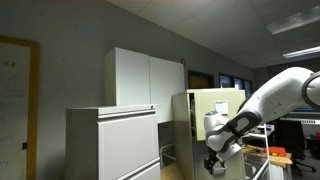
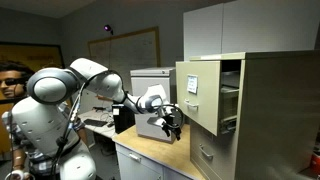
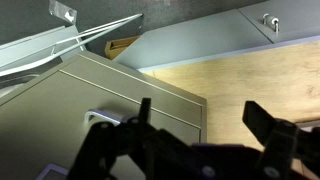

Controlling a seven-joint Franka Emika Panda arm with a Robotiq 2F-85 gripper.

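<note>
My gripper shows two dark fingers standing well apart in the wrist view, with only a wooden surface and part of a beige panel behind the gap. In exterior view 2 the gripper hangs above the wooden counter, left of a tall beige cabinet. The cabinet's upper front, which has a handle, stands out from the body, and shelves show inside. Its lower front looks closed. Exterior view 1 has the gripper low before the beige cabinet.
A light grey cabinet stands behind the arm, and a large grey one fills the lower middle of exterior view 1. White wall cabinets hang above. Bare counter lies under the gripper.
</note>
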